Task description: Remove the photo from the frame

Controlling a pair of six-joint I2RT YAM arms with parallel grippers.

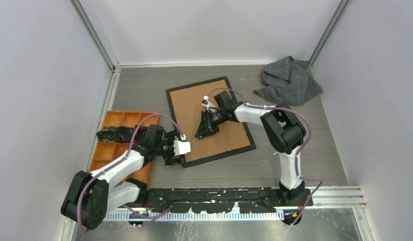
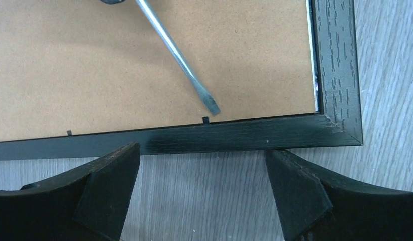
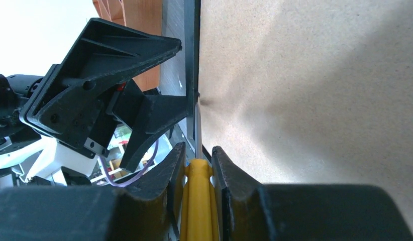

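Note:
The photo frame (image 1: 220, 153) lies face down, brown backing up, black rim (image 2: 244, 131) held by small black tabs. My right gripper is shut on a screwdriver with a yellow handle (image 3: 198, 201), its flat steel tip (image 2: 210, 105) just inside the rim beside a tab (image 2: 206, 120). My left gripper stands open at that same side of the frame, its fingers straddling a stretch of rim near the corner, in the top view at the frame's lower left. Whether the tip touches the tab I cannot tell.
An orange compartment tray (image 1: 113, 118) with dark items sits to the left. A grey checked cloth (image 1: 290, 80) lies at the back right. Bare table (image 1: 305, 140) shows right of the frame; walls enclose the space.

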